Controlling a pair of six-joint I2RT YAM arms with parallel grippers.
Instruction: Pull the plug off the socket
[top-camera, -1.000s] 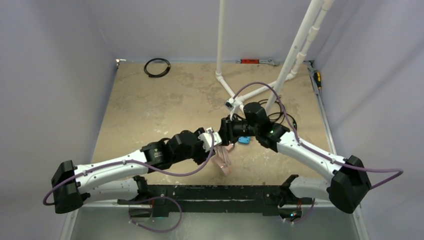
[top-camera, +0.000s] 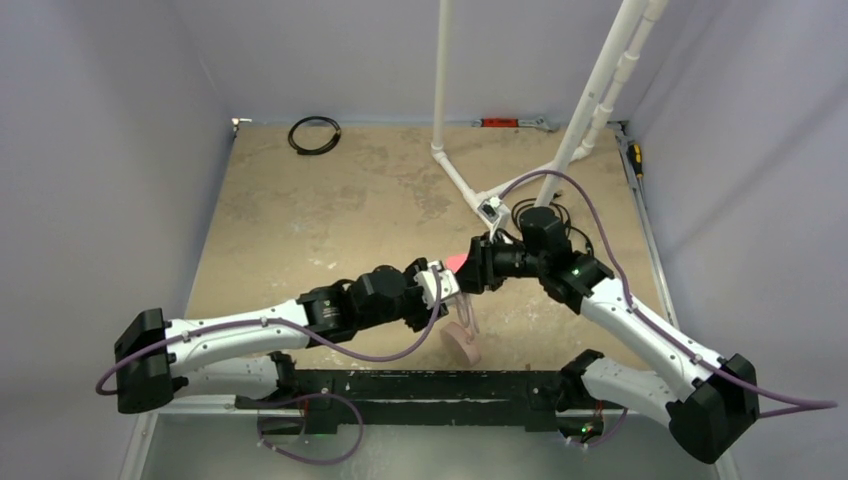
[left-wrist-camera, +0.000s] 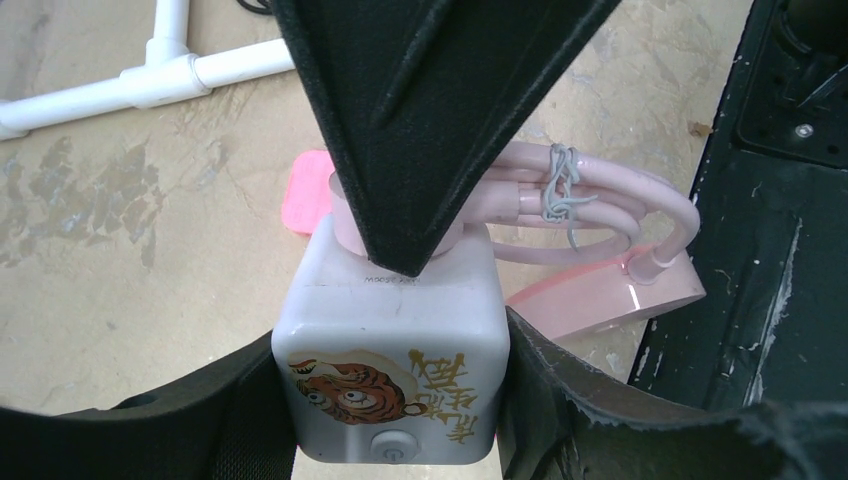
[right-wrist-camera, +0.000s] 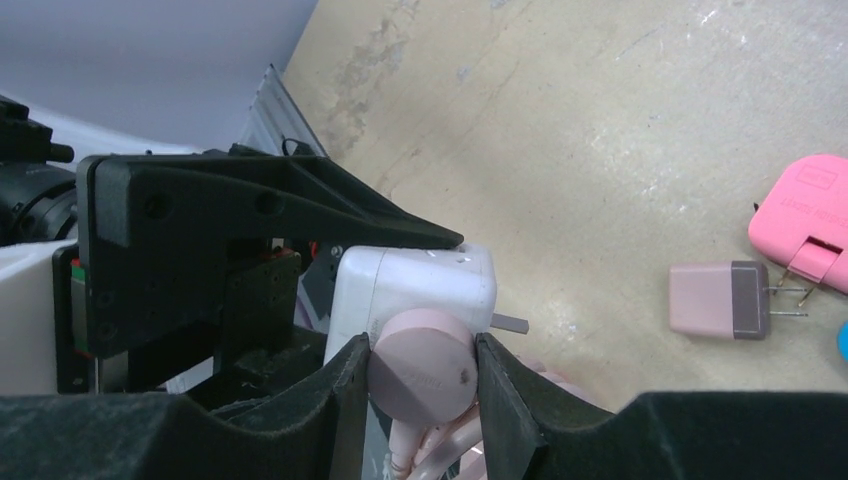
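Observation:
A white cube socket (left-wrist-camera: 390, 300) with a painted face and round button is clamped between the fingers of my left gripper, which is shut on it. The round pink plug (right-wrist-camera: 422, 370) sits against the white socket (right-wrist-camera: 375, 290), its pink cords running off behind. My right gripper has a finger on each side of the plug, with no clear gap; how firmly it grips does not show. In the left wrist view, a black finger (left-wrist-camera: 420, 130) of the right gripper covers part of the plug. How deep the prongs sit is hidden.
A pink-and-grey adapter (right-wrist-camera: 718, 300) and a bright pink charger (right-wrist-camera: 805, 222) lie on the table, a blue item (right-wrist-camera: 844, 342) at the view's edge. White pipes (top-camera: 462, 185) and a coiled cable (top-camera: 310, 136) lie farther back. The left of the table is clear except for a coiled black cable at the back.
The right gripper has shifted to the right. The left gripper with the socket has moved right as well. A hanging pink block moved right with them.

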